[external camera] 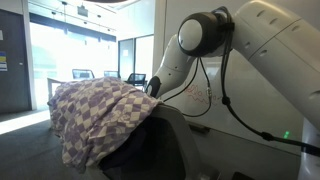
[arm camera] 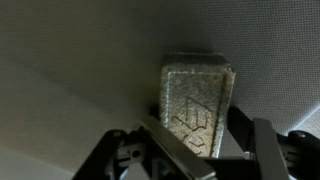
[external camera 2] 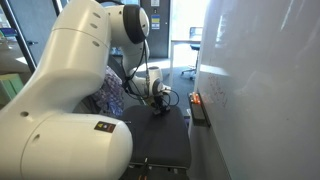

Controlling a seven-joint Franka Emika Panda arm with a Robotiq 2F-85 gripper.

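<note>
A grey, worn-looking block (arm camera: 193, 105) with a dark outline drawing on its face lies over dark woven fabric in the wrist view. My gripper is at its lower end, with dark fingers (arm camera: 125, 152) on either side of it. Whether they press on the block cannot be made out. In exterior view 2 the gripper (external camera 2: 160, 101) is low over the dark seat (external camera 2: 160, 140). The chair back hides the fingertips in exterior view 1.
A purple-and-white checked cloth (external camera: 95, 112) drapes over the dark furniture beside the arm. The whiteboard (external camera: 245, 95) stands close by, with a ledge (external camera 2: 200, 108) along its lower edge. A black cable (external camera: 228, 88) hangs from the arm.
</note>
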